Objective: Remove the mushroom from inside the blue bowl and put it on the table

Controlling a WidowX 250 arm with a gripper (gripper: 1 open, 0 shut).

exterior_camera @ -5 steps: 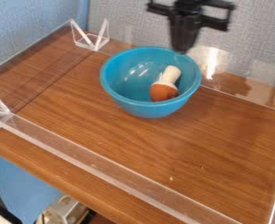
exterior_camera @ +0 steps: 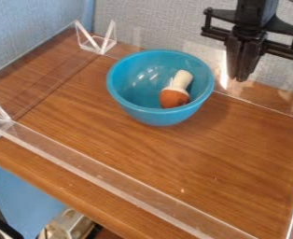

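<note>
The blue bowl (exterior_camera: 131, 91) stands upright on the wooden table toward the back. Inside it, against the right side, lies a toy mushroom with a pale stem and an orange-brown cap (exterior_camera: 174, 98). My black gripper (exterior_camera: 240, 77) hangs at the upper right, pointing down, to the right of the bowl and higher than it. Its fingers look close together, but whether a gap lies between them cannot be made out. The gripper is apart from both bowl and mushroom.
Bare wooden table (exterior_camera: 161, 163) spreads in front and to the right of the bowl. Clear plastic walls edge it, with a white triangular corner bracket (exterior_camera: 95, 37) at the back left. A grey wall rises behind.
From above the bowl's right side, my gripper has moved right, past the bowl. The bowl and mushroom stayed where they were.
</note>
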